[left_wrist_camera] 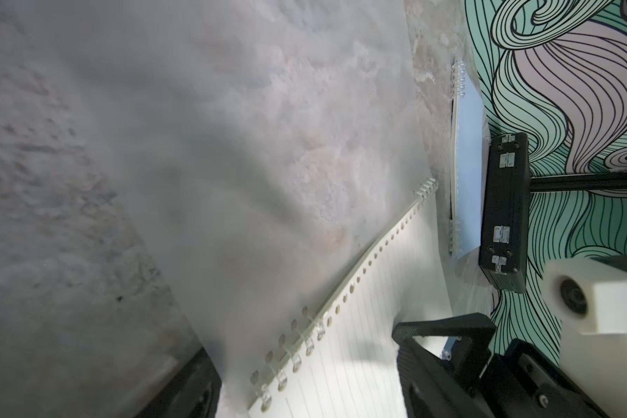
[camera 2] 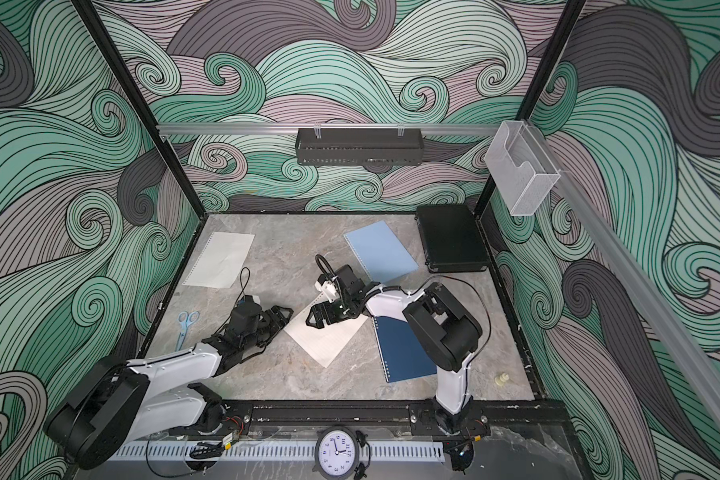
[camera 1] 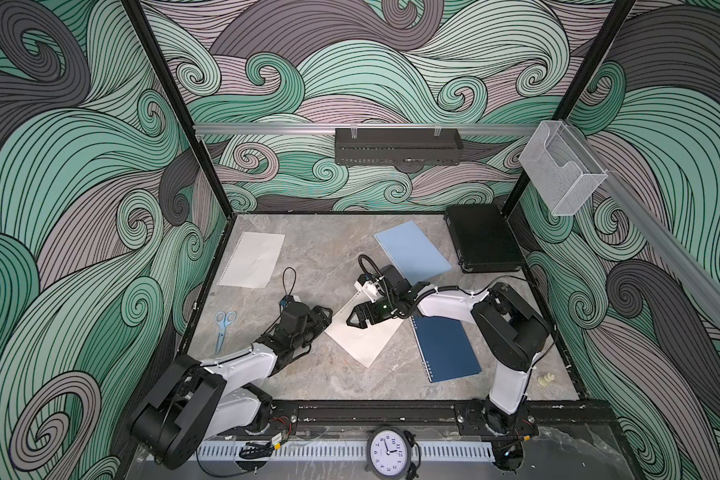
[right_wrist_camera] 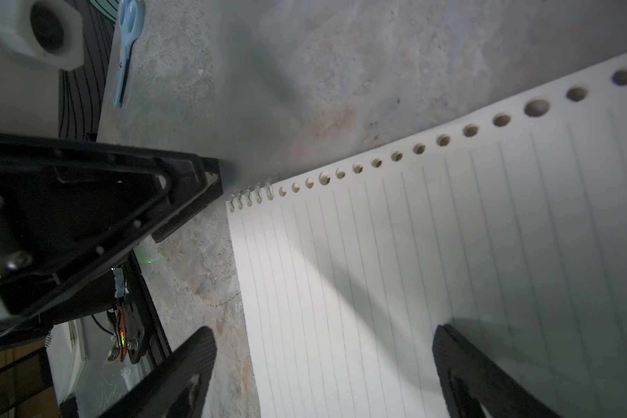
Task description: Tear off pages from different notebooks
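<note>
An open spiral notebook with white lined pages (camera 1: 368, 352) lies at the middle of the table. Along its edge runs a row of punched holes (right_wrist_camera: 397, 156); clear rings show only near the ends. In the left wrist view, what looks like a see-through cover (left_wrist_camera: 313, 139) spreads out from the ring side. At the notebook's left corner is my left gripper (camera 1: 326, 314), open, its fingers spread around the ringed corner. My right gripper hovers over the lined page with its fingers parted and no page visible between them.
A light blue notebook (camera 1: 412, 249) and a black case (camera 1: 484, 237) occupy the back right. A dark blue notebook (camera 1: 448, 349) lies beneath the right arm. On the left are a white spiral notebook (camera 1: 252, 260) and blue scissors (camera 1: 222, 326). Clear table remains at back centre.
</note>
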